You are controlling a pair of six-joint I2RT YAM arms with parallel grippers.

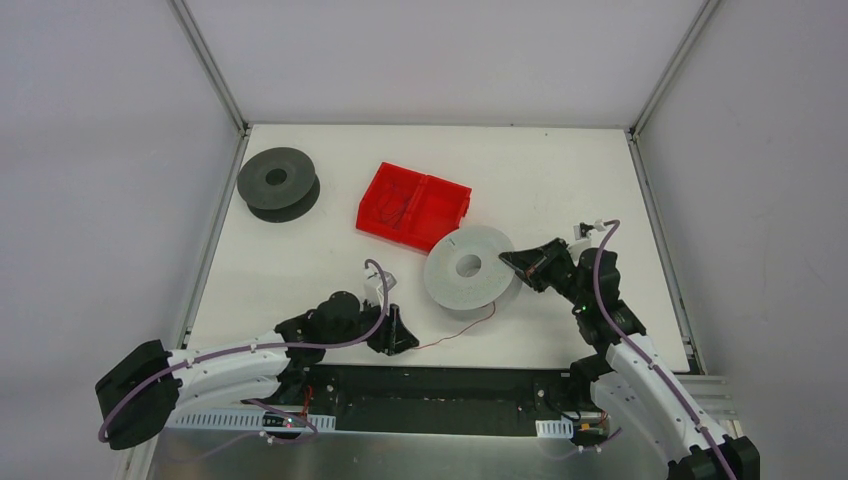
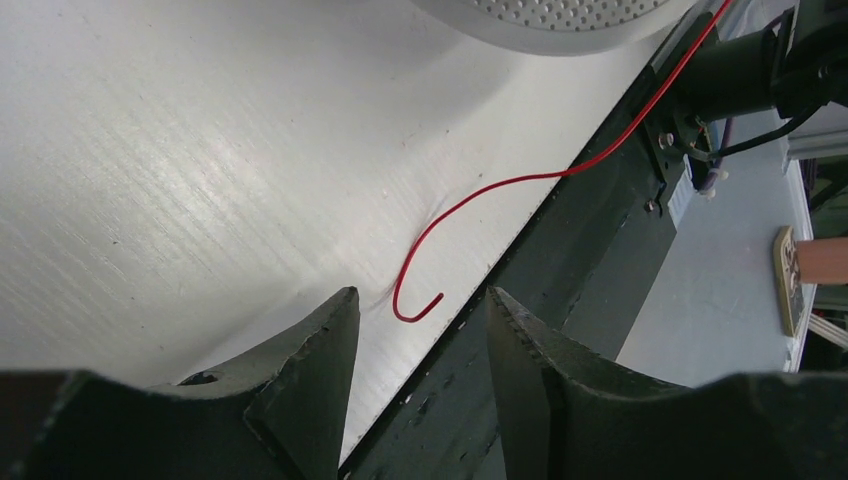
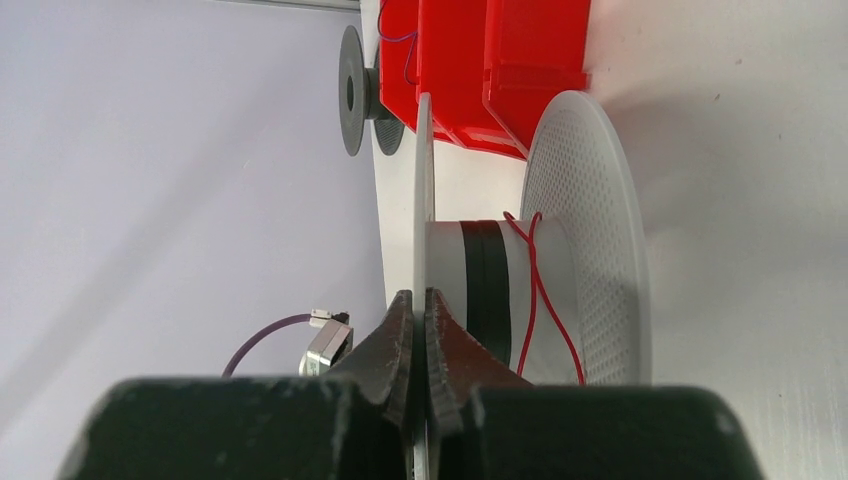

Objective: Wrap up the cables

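Near the middle of the table a light grey spool (image 1: 490, 283) is held up off the tabletop, tilted, and the thin rim of its upper disc (image 3: 424, 190) is between the fingers of my right gripper, which is shut on it. Red cable (image 3: 535, 260) is looped on the spool's hub beside a black band. From the spool a red cable (image 2: 520, 180) runs to the table's front edge and ends in a small hook. My left gripper is part open, with the hooked cable end showing in the gap between its fingertips; no contact shows.
A red open box (image 1: 410, 205) lies behind the spool with thin cable in its left compartment. Another spool, dark grey (image 1: 277, 180), stands at the back left. The right part of the table is bare.
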